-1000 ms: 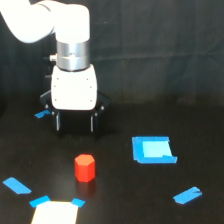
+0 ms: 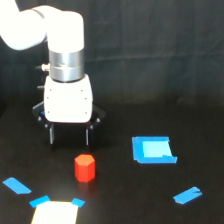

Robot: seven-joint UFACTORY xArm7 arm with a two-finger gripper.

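My gripper (image 2: 69, 134) hangs in the upper left of the camera view on a white arm, its fingers pointing down and apart, with nothing seen between them. Below it and a little to the right, a red hexagonal block (image 2: 85, 168) stands on the black table, clear of the fingers in the image.
A blue-taped square with a pale middle (image 2: 155, 149) lies to the right. A cream square (image 2: 55, 214) with blue tape at its corners lies at the front left. Loose blue tape strips (image 2: 187, 195) mark the table. The right side is otherwise clear.
The arm and gripper have moved slightly left and a little lower or nearer in the image. The red block is where it was.
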